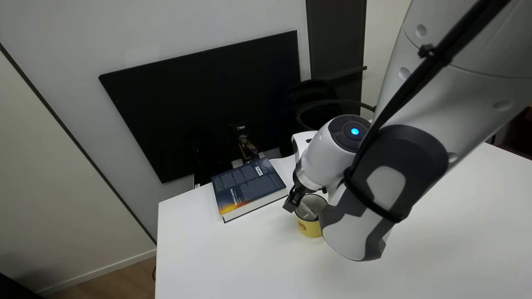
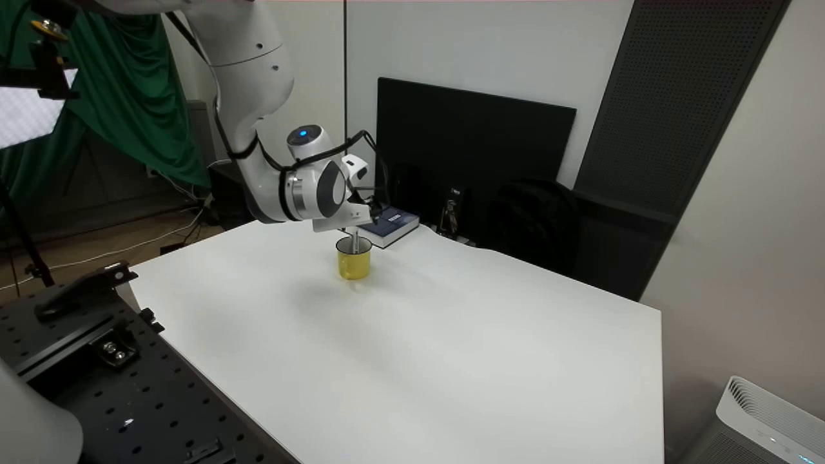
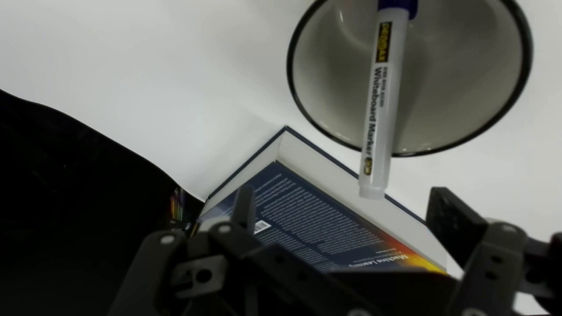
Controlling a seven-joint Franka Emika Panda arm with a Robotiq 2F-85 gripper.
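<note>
A yellow mug (image 2: 354, 266) with a dark rim stands upright on the white table. Inside it leans a whiteboard marker (image 3: 380, 100), white with a blue-purple cap down in the mug; its bare end sticks out over the rim. My gripper is open, its black fingers wide apart and empty. In the wrist view the marker's end lies just ahead of the gap between the fingers, not between them. From exterior view 1, the gripper (image 1: 293, 200) shows at the mug's book-side edge, and the arm hides the mug's handle.
A thick dark-blue book (image 1: 249, 187) lies flat near the table's back edge, close to the mug. Behind the table stands a large black screen (image 1: 204, 99). Wide parts of the white table (image 2: 479, 348) are bare.
</note>
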